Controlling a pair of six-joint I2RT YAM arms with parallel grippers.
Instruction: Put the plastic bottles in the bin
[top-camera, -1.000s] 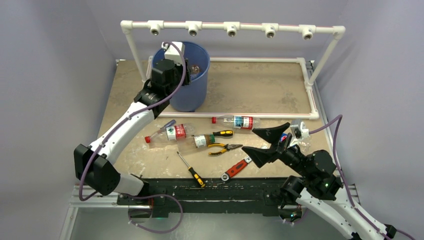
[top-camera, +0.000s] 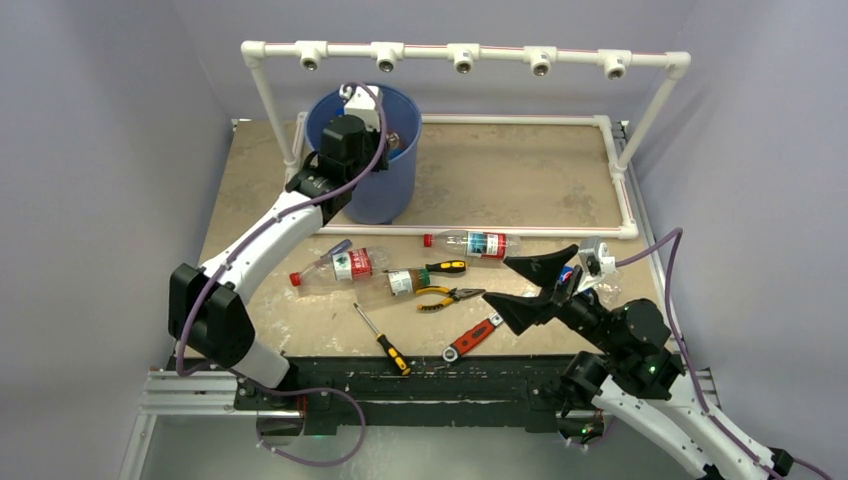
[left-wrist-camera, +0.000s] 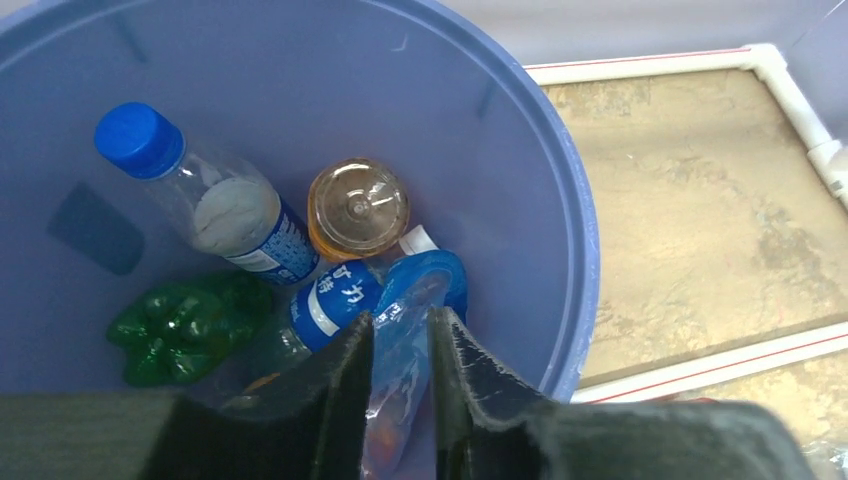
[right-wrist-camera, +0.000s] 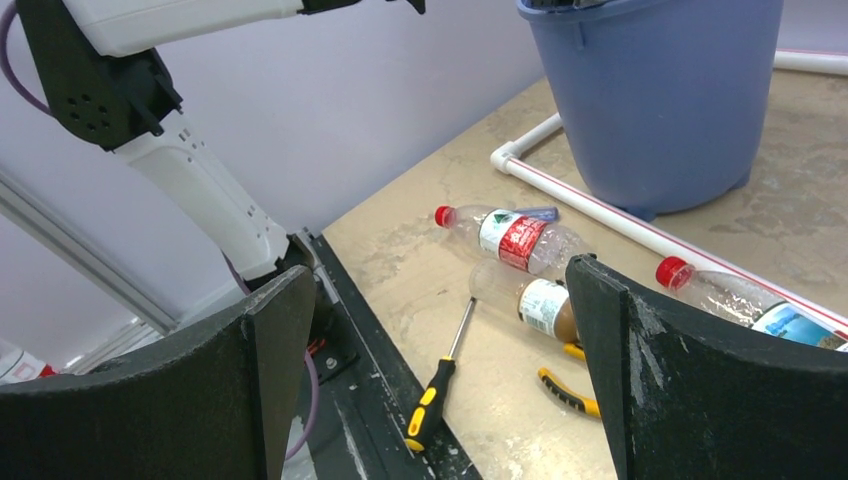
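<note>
Over the blue bin (top-camera: 375, 195) hangs my left gripper, its dark fingers part open with a narrow gap. Beneath it in the left wrist view lie a blue-capped bottle (left-wrist-camera: 230, 210), a green bottle (left-wrist-camera: 190, 325) and blue plastic items; whether it holds any is unclear. On the bench lie bottles: red-label (top-camera: 350, 263), brown (top-camera: 390, 286) and blue-and-red-label (top-camera: 470, 243). My right gripper (top-camera: 515, 290) stands open at the right, partly covering another bottle (top-camera: 606, 292).
Screwdrivers (top-camera: 395, 355), pliers (top-camera: 440, 300) and a red tool (top-camera: 470, 338) lie among the bottles. A white pipe frame (top-camera: 520, 232) borders a clear area right of the bin, with a raised pipe rail (top-camera: 425, 51) above.
The left arm has shifted a little to the right over the bin. The right arm and the bottles on the bench have not moved.
</note>
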